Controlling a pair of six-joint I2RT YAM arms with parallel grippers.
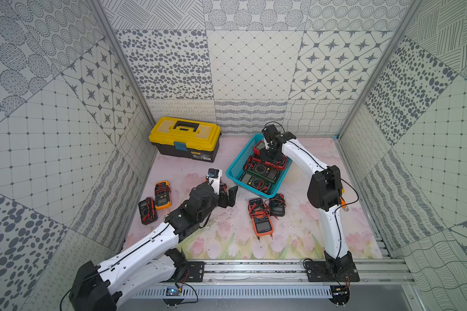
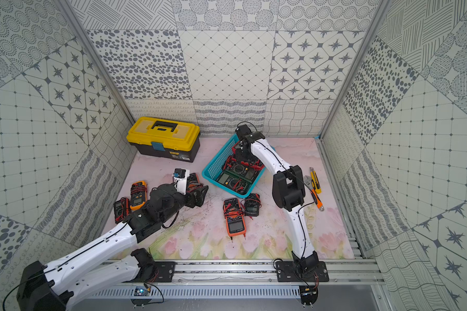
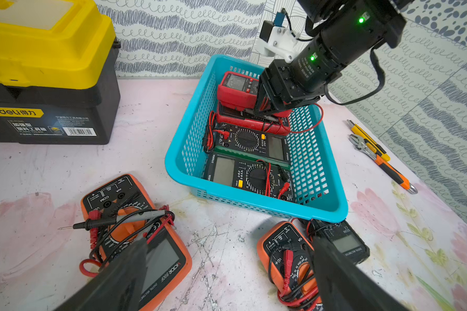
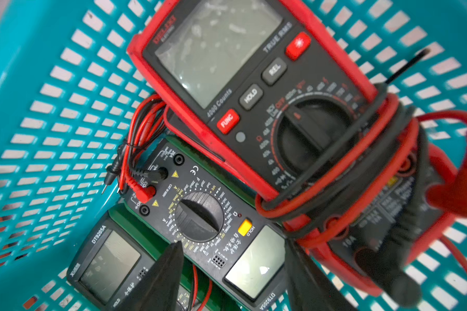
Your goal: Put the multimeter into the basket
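Inside the blue basket (image 3: 192, 176), a red multimeter (image 4: 233, 98) lies face up at the far end, its leads wrapped round it. It rests over another red multimeter (image 3: 244, 119). My right gripper is over the basket, fingers part open; no meter shows clasped between its fingers. Two dark meters in green casings, a middle one (image 4: 197, 207) and a nearer one (image 4: 109, 264), fill the rest. On the table, my left gripper stands open before the basket, between an orange multimeter (image 3: 166, 259) and a second orange multimeter (image 3: 280, 243).
A small black meter (image 3: 347, 241) lies against the basket's front. Two more meters, one orange (image 1: 162, 194) and one dark (image 1: 147, 211), lie at left. The yellow toolbox (image 1: 186, 134) stands behind them. A cutter (image 2: 315, 179) and wrench (image 2: 315, 197) lie at right.
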